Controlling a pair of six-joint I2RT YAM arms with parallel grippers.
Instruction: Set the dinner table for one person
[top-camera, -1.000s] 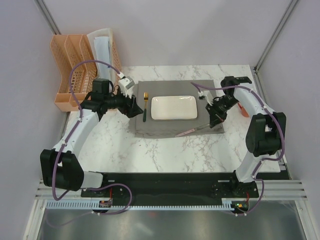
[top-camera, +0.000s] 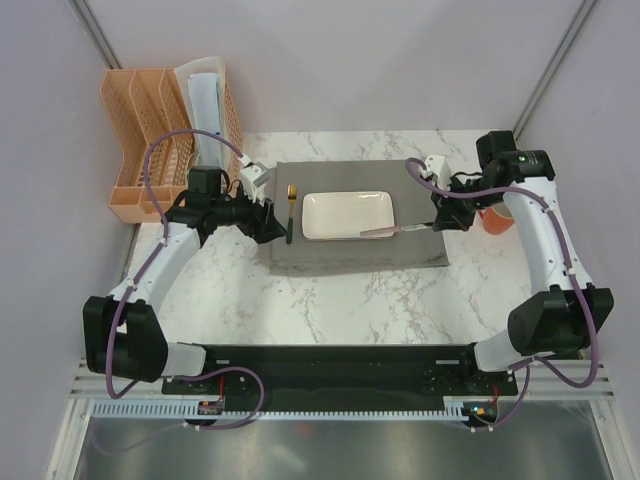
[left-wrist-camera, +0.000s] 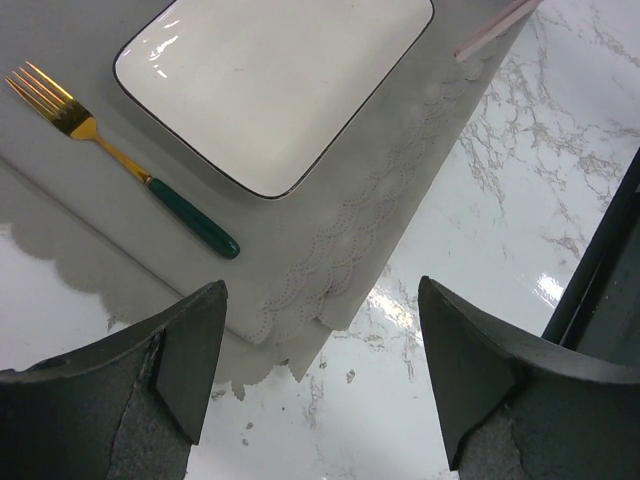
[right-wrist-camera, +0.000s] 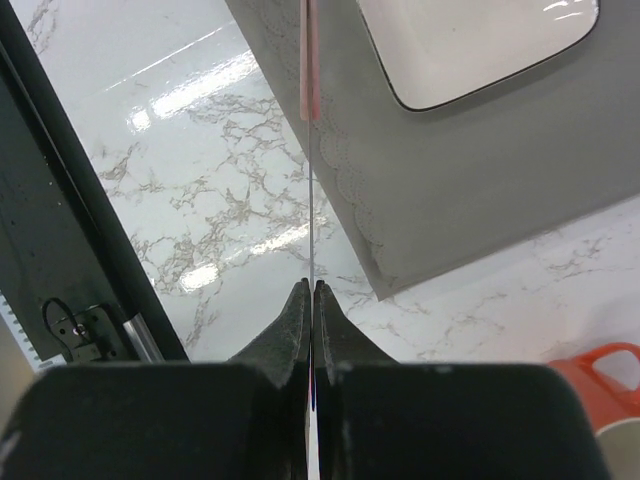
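A white rectangular plate (top-camera: 348, 215) with a dark rim lies on the grey placemat (top-camera: 350, 176). Left of the plate lies a fork (left-wrist-camera: 90, 128) with gold tines and a dark green handle. My right gripper is shut on a thin, knife-like utensil (right-wrist-camera: 310, 75), seen nearly edge-on. Its pinkish far end points left, over the mat by the plate's lower right corner in the top view. My left gripper stands open beside the mat's left edge, near the fork's handle, with nothing between its fingers.
An orange rack (top-camera: 150, 140) holding a white upright item (top-camera: 205, 110) stands at the back left. At the right, behind the right gripper, is an orange-red cup (top-camera: 496, 220). The marble table (top-camera: 320, 310) is bare in front of the mat.
My right gripper has moved right and back, bringing the utensil from the mat's front edge up beside the plate, more level. The left arm shifted slightly.
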